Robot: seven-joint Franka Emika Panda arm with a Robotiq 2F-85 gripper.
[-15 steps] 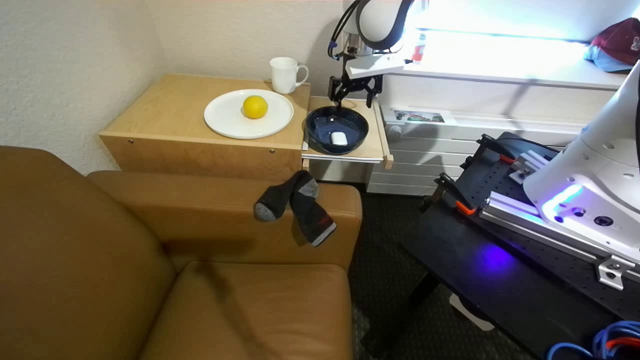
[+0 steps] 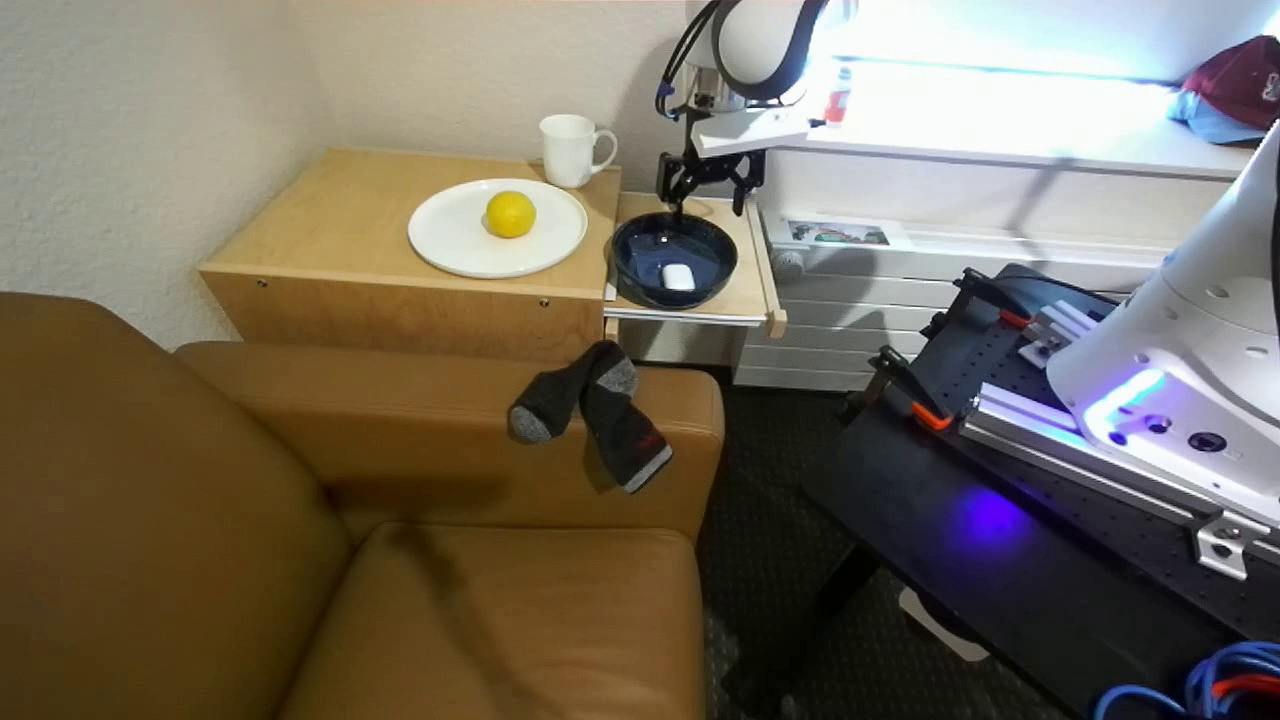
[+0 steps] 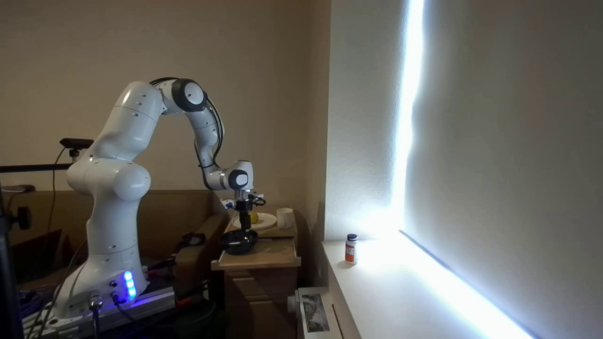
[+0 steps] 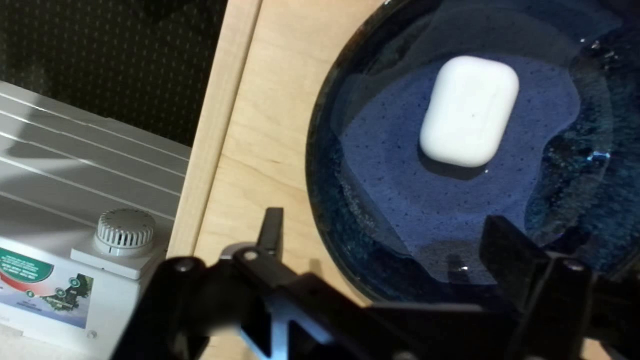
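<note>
A small white rounded case (image 4: 469, 112) lies inside a dark blue glazed bowl (image 4: 372, 237). In exterior view 1 the bowl (image 2: 636, 275) rests on a pulled-out wooden shelf (image 2: 751, 270), with the white case (image 2: 678, 277) toward its near side. Over the bowl's far rim hangs my gripper (image 2: 708, 210), its fingers spread apart. The wrist view has the gripper open, one finger (image 4: 273, 231) outside the bowl's rim and the other finger (image 4: 507, 252) above its inside. The bowl's rim shows between them. From the side, the bowl (image 3: 238, 243) sits directly below the hand.
A white plate (image 2: 450, 246) with a yellow ball-like fruit (image 2: 511, 214) and a white mug (image 2: 567, 150) occupy the cabinet top beside the shelf. Dark socks (image 2: 618, 420) drape over the sofa arm (image 2: 396, 390). A radiator (image 2: 828, 330) adjoins the shelf; a bottle (image 3: 351, 250) stands on the windowsill.
</note>
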